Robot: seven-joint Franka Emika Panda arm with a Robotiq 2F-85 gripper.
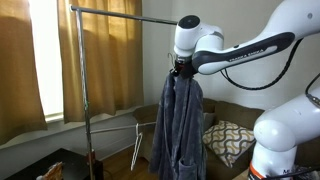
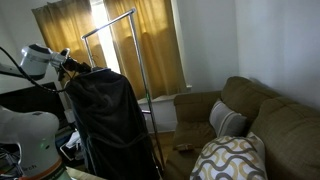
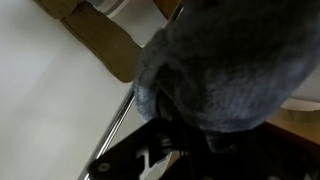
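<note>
A long dark grey cloth garment [image 1: 180,130] hangs down from my gripper [image 1: 181,72], which is shut on its upper part. Seen from the second exterior view, the garment [image 2: 115,115] spreads wide in front of the metal clothes rack [image 2: 141,58]. Its bunched fabric [image 3: 225,75] fills much of the wrist view and covers the fingertips. In the first exterior view the rack's top bar [image 1: 130,15] runs higher than my gripper, and the cloth hangs to the right of the left post [image 1: 83,75].
A brown sofa [image 2: 275,125] with patterned cushions [image 1: 228,138] stands behind. Below the rack is a white hanger [image 1: 138,140]. Orange curtains [image 1: 105,60] frame the window [image 1: 47,60]. An orange-brown object [image 1: 52,172] sits at lower left.
</note>
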